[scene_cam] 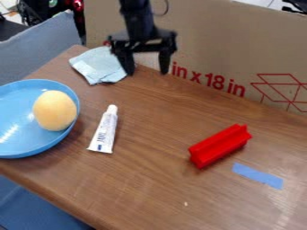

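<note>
The black gripper (pixel 140 56) hangs open, somewhat blurred, over the back of the wooden table, just above and to the right of a folded pale blue cloth (pixel 96 65). Nothing shows between its fingers. A white tube (pixel 103 130) lies near the middle left. A yellow oval object (pixel 56 110) sits on a blue plate (pixel 18 135) at the left edge. A red rectangular object (pixel 220 145) lies on the right side of the table.
A cardboard box wall (pixel 246 49) with red print runs along the back. A blue tape strip (pixel 257 176) lies at the front right. The middle of the table is clear.
</note>
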